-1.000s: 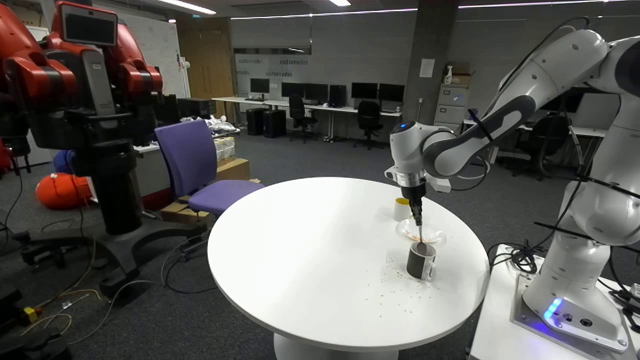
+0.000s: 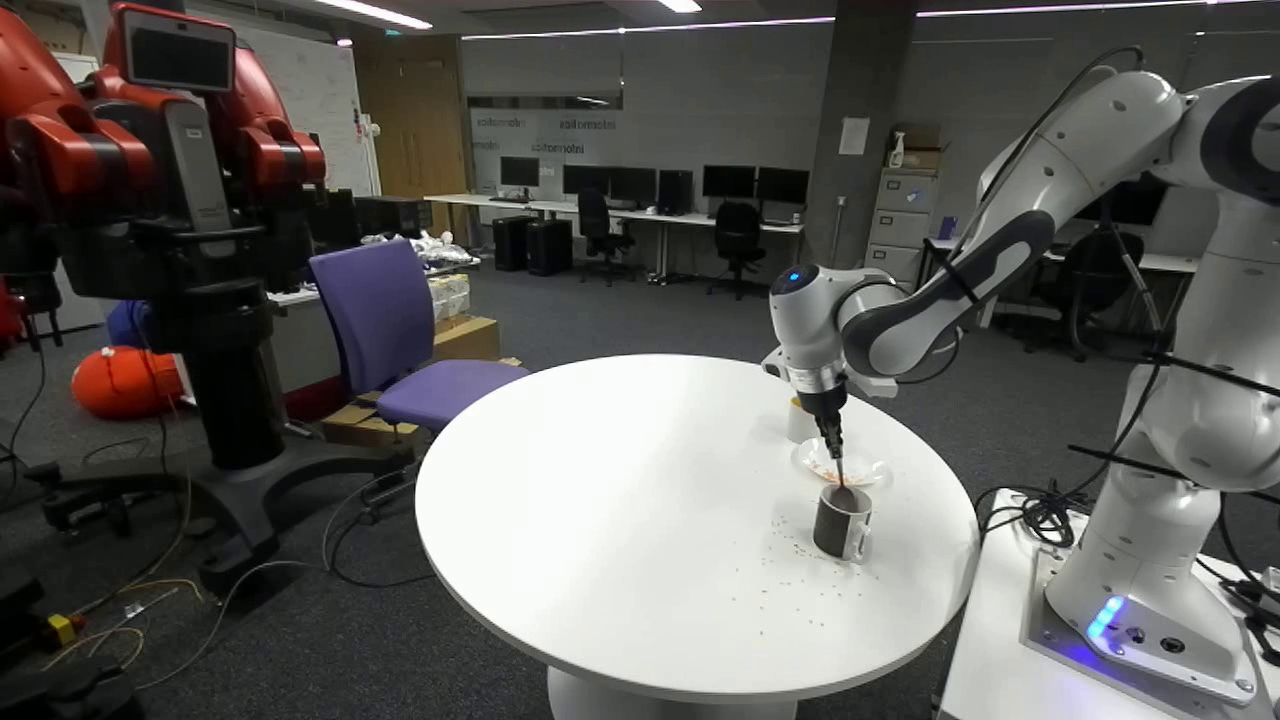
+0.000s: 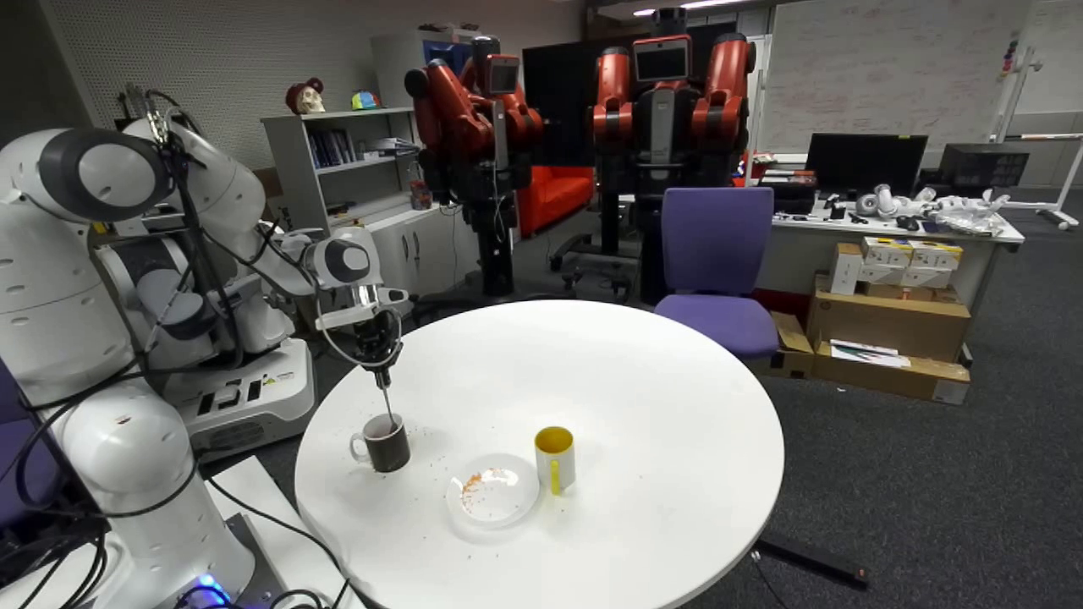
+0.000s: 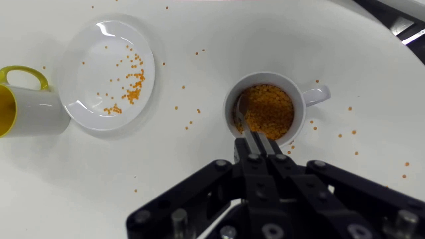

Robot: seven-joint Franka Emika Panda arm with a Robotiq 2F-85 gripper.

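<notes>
A dark mug with a white inside (image 4: 297,115) stands upright, partly filled with small orange grains (image 4: 271,107). Down into it reaches a metal spoon (image 4: 243,119), whose bowl rests among the grains near the left inner wall in the wrist view. My gripper is shut on the spoon's thin handle, just over the mug's rim; the handle also shows between gripper and mug in exterior view 2. To the right of the dark mug in exterior view 2 lies a white plate (image 4: 85,75) with scattered orange grains.
A white mug with yellow inside and handle (image 3: 556,462) stands beside the plate. Loose grains dot the round white table (image 3: 650,386) around the dark mug. Much of the table is bare, and a purple chair (image 3: 716,244) stands at its far edge.
In exterior view 1 my wrist has shifted left and slightly down, leaning the gripper a little. The fingertips sit slightly lower, with the spoon still in the dark mug.
</notes>
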